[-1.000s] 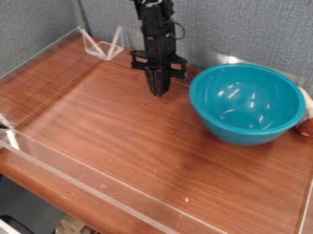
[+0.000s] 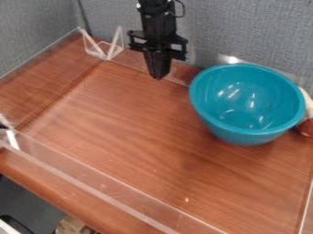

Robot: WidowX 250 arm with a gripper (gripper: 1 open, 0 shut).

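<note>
My black gripper (image 2: 158, 71) hangs at the top centre, above the back of the wooden table, shut with nothing visible between its fingers. A large teal bowl (image 2: 248, 108) stands to its right, on the right side of the table, empty inside. Behind the bowl at the right edge, a pale object with a red-brown part (image 2: 306, 127) is partly hidden.
A clear bracket (image 2: 102, 47) is at the back left near the grey wall panels. The middle and left of the wooden table (image 2: 123, 146) are clear. Clear rails run along the front and right edges.
My gripper has risen over the last second. The bowl has not moved.
</note>
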